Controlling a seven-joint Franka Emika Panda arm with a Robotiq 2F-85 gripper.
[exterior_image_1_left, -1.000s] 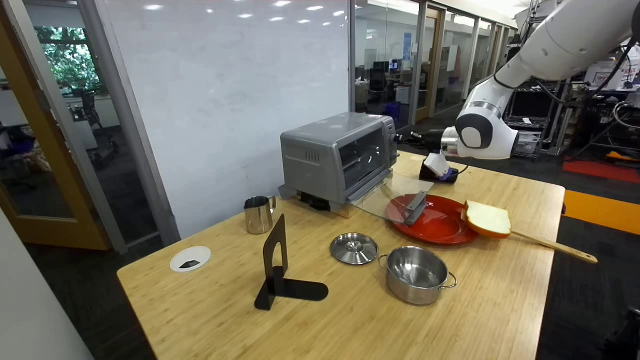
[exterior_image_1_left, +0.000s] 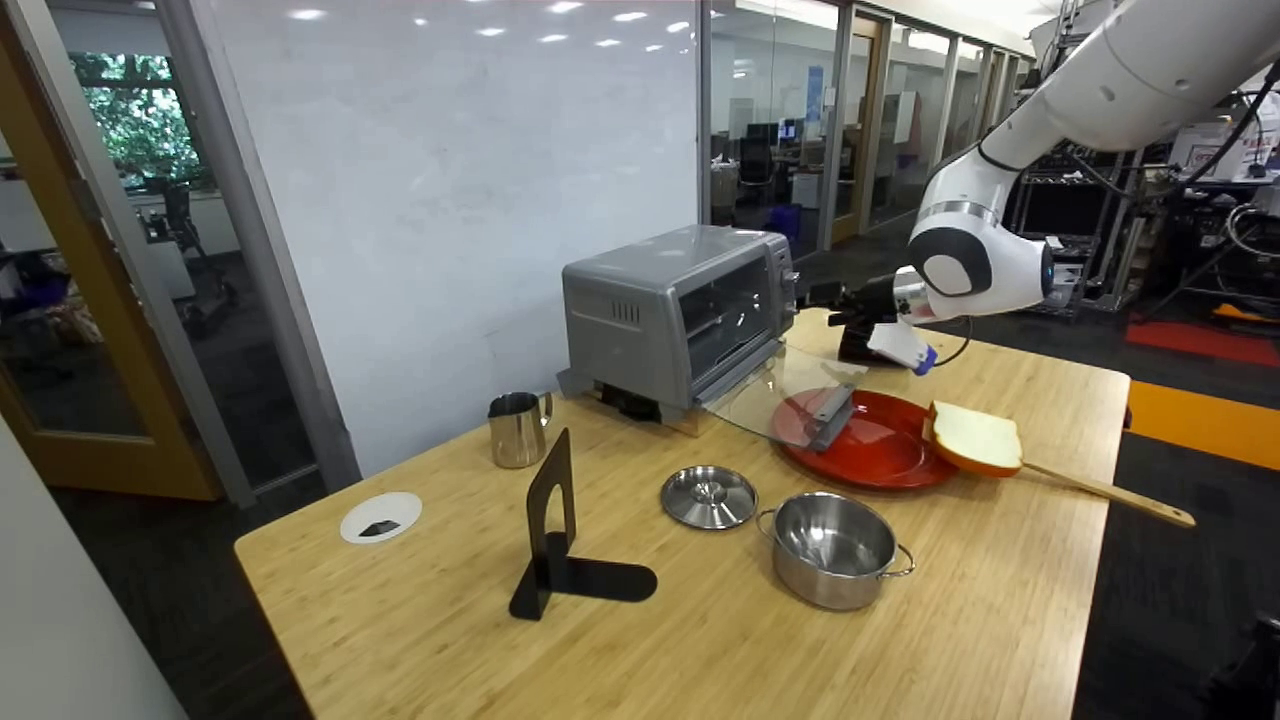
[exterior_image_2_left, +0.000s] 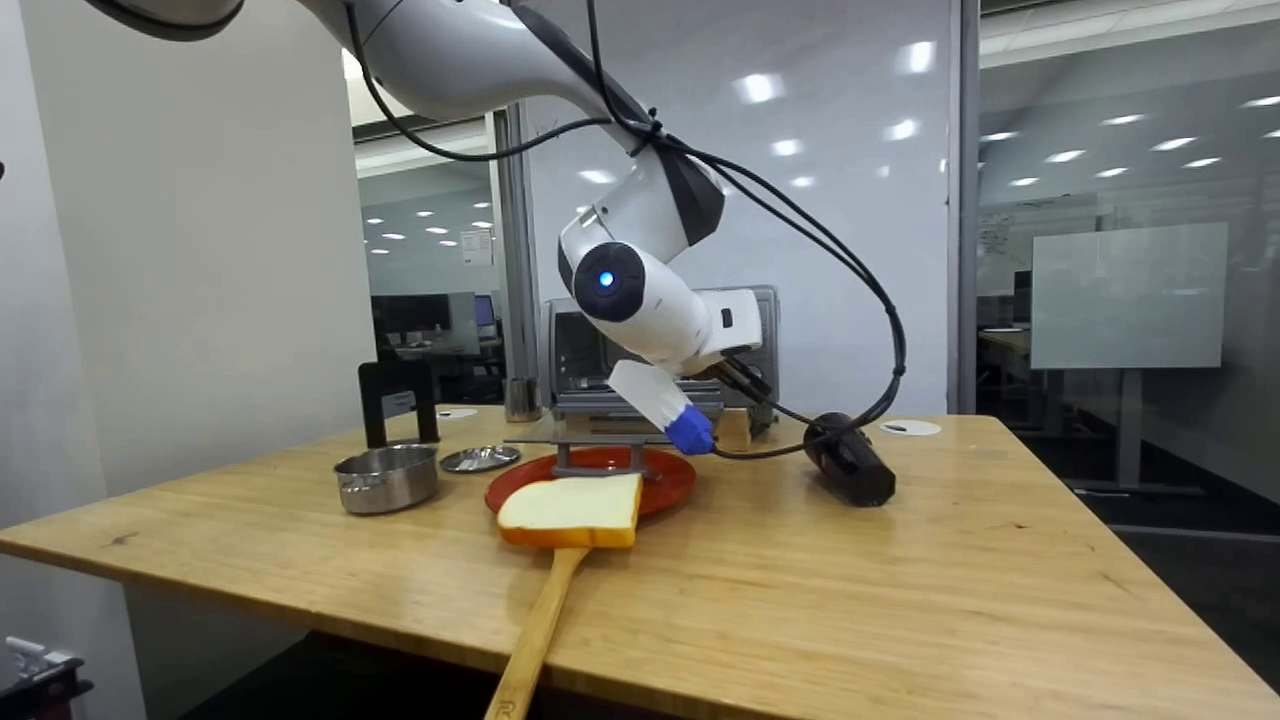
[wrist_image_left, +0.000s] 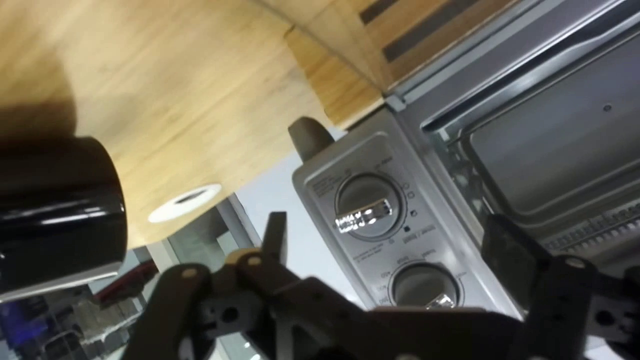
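A grey toaster oven (exterior_image_1_left: 666, 306) stands near the back of the table, its glass door (exterior_image_1_left: 768, 402) lowered. In the wrist view, its control panel shows an upper knob (wrist_image_left: 370, 206) and a lower knob (wrist_image_left: 424, 285), both in front of my gripper. The fingers (wrist_image_left: 276, 235) are spread apart, with nothing held between them; the panel lies beyond the gap. From the side, the gripper is at the oven's knob end, and whether it touches a knob is unclear. In exterior view 2 the arm hides the gripper.
A red plate (exterior_image_1_left: 894, 450) sits partly under the door. Bread (exterior_image_1_left: 978, 438) and a wooden-handled tool (exterior_image_1_left: 1116, 492) lie at its edge. A pot (exterior_image_1_left: 828, 564), lid (exterior_image_1_left: 708, 496), metal pitcher (exterior_image_1_left: 517, 432) and black bookend (exterior_image_1_left: 588, 578) occupy the table. A black cylinder (exterior_image_2_left: 849, 458) lies on its side right of the arm.
The wrist has turned, with its white and blue attachment swinging lower and to the right in exterior view 1. The gripper has shifted slightly beside the oven's knobs. The tabletop objects look unmoved.
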